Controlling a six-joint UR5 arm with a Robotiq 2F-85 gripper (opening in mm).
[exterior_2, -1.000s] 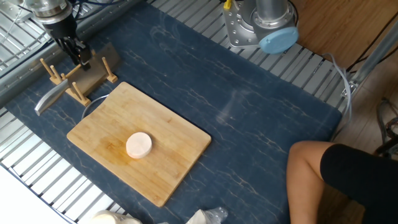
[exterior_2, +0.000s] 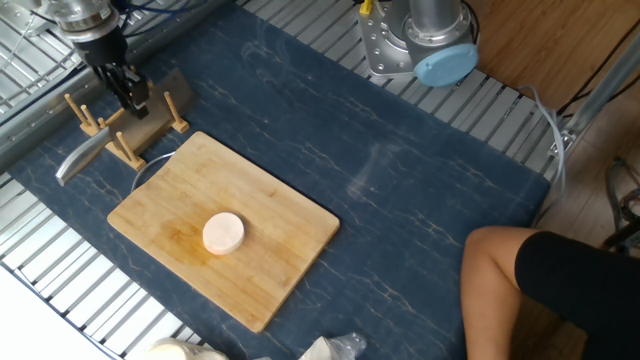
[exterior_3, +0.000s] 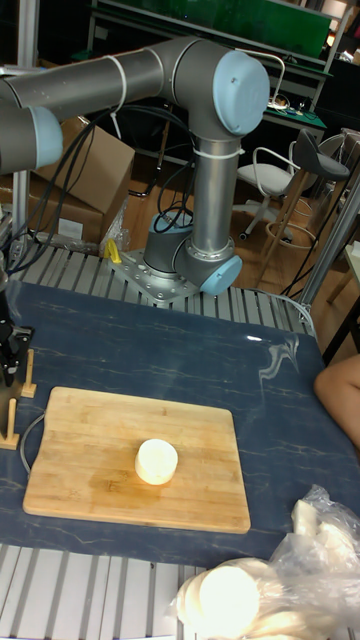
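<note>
My black gripper (exterior_2: 136, 106) is over the wooden rack (exterior_2: 126, 148) at the upper left, right at the blade of the cleaver (exterior_2: 160, 115). Whether its fingers are open, or closed on the blade, does not show. The cleaver rests across the rack between its pegs, its metal handle (exterior_2: 82, 156) pointing to the lower left. A pale round piece of food (exterior_2: 223, 233) lies on the wooden cutting board (exterior_2: 285, 215). In the other exterior view, only part of the gripper (exterior_3: 13, 352) appears at the left edge, beside the rack's pegs (exterior_3: 29, 373).
A person's arm (exterior_2: 490, 285) leans over the table's right corner. Plastic bags with pale round pieces (exterior_3: 229, 597) lie at the front edge. The robot's base (exterior_3: 170, 272) stands at the back. Blue tabletop (exterior_2: 400, 190) right of the board is clear.
My gripper has shifted very slightly at the cleaver's blade. The cleaver, rack, board and food piece look unmoved.
</note>
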